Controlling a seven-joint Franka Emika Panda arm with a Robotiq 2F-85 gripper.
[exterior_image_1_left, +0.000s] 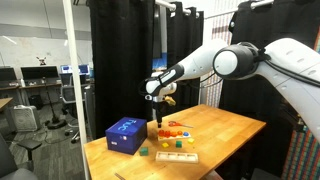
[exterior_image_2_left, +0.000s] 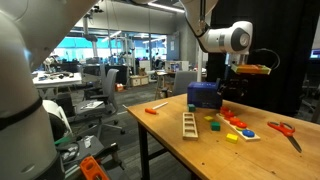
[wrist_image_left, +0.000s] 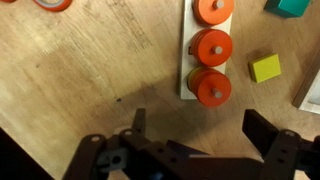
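In the wrist view my gripper is open, its two dark fingers wide apart and nothing between them. Just ahead of it, a pale wooden strip (wrist_image_left: 187, 60) carries a row of round red pieces (wrist_image_left: 210, 47) with small pegs. The nearest red piece (wrist_image_left: 214, 92) sits on the strip's end, over a yellowish one, and is apart from the fingers. In exterior view 1 the gripper (exterior_image_1_left: 157, 122) hangs over the table, close to the row of red pieces (exterior_image_1_left: 174, 134).
A yellow block (wrist_image_left: 265, 68) and a green block (wrist_image_left: 288, 6) lie right of the strip. A blue box (exterior_image_1_left: 126, 136) stands on the table's left side. A wooden tray (exterior_image_1_left: 177, 157) lies in front, red-handled scissors (exterior_image_2_left: 286, 132) behind. The table's right part is bare.
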